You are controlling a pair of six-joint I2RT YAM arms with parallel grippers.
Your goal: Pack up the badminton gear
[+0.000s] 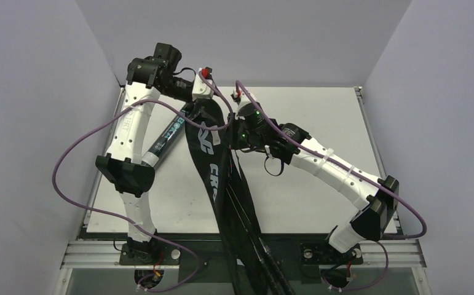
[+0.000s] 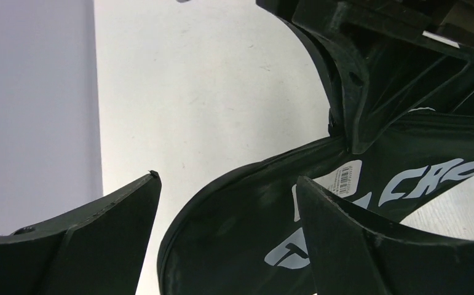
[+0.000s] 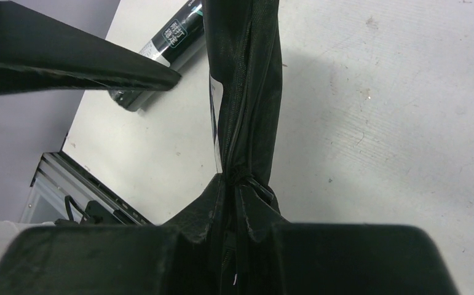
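The long black racket bag (image 1: 205, 160) with white lettering hangs off the table's front edge, its side open along the zipper. Racket shafts (image 1: 246, 224) show inside the opening. My right gripper is shut on the racket bag's zippered edge, with thin fabric running between its fingers. At the bag's rounded far end, my left gripper is open, its fingers spread on either side of part of the fabric and not closed on it. The black shuttlecock tube (image 1: 169, 134) lies on the table at the left, partly beneath the left arm.
The white table (image 1: 320, 196) is bare on the right side. Grey walls (image 1: 31, 123) stand at the left, right and back. Purple cables (image 1: 74, 196) loop over both arms. The two grippers are close together at the bag.
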